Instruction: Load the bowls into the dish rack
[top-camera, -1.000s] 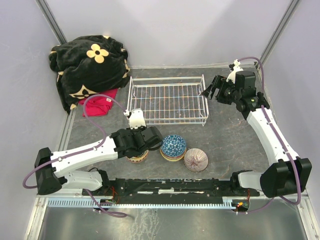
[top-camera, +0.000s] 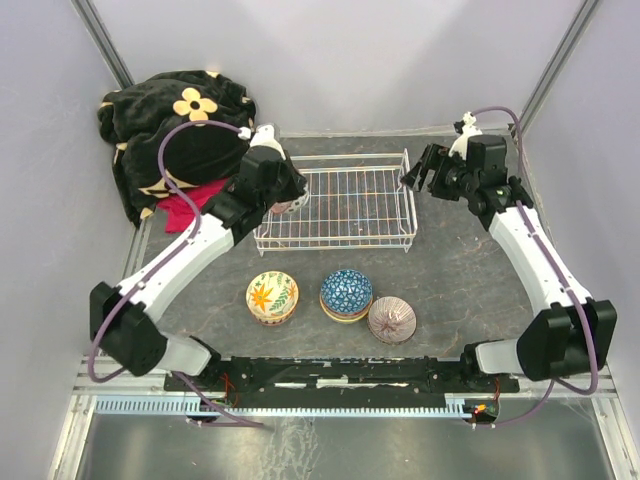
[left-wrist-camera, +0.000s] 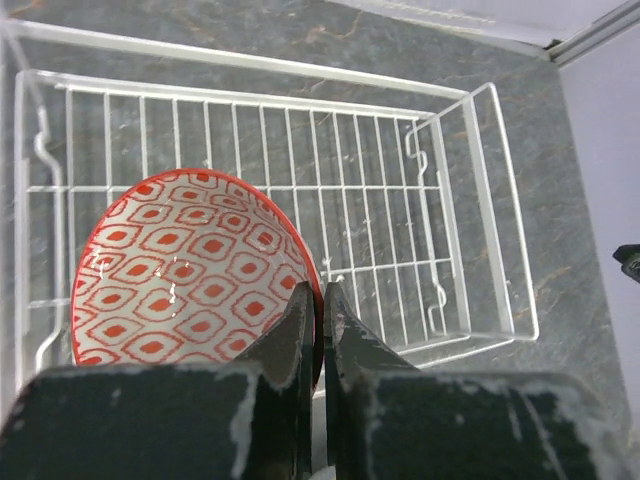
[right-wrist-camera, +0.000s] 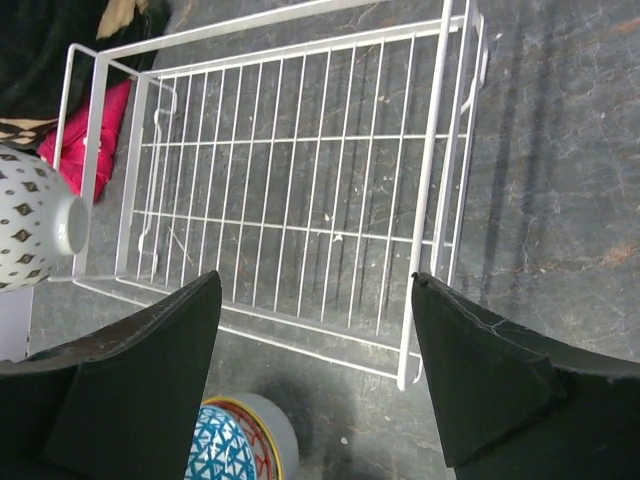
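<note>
The red-and-white patterned bowl (left-wrist-camera: 190, 270) is gripped by its rim in my left gripper, its patterned face turned to the left wrist camera. It hangs over the left end of the white wire dish rack (top-camera: 340, 205), whose wires are otherwise bare. In the right wrist view the bowl's outer side (right-wrist-camera: 30, 220) shows at the left edge, tilted. My right gripper stands part open, nothing between its fingers, at the rack's right end. On the table before the rack are a yellow floral bowl (top-camera: 272, 296), a stack topped by a blue bowl (top-camera: 347, 291) and a pinkish ribbed bowl (top-camera: 392, 320).
A dark flowered blanket (top-camera: 170, 130) and a red cloth (top-camera: 190, 208) lie left of the rack, close to my left arm. Grey table (top-camera: 460, 290) right of the bowls is clear. White walls close in the sides and back.
My left arm has swung from above the yellow bowl's place up and away to the rack's left end, carrying the patterned bowl. The right arm has shifted only slightly.
</note>
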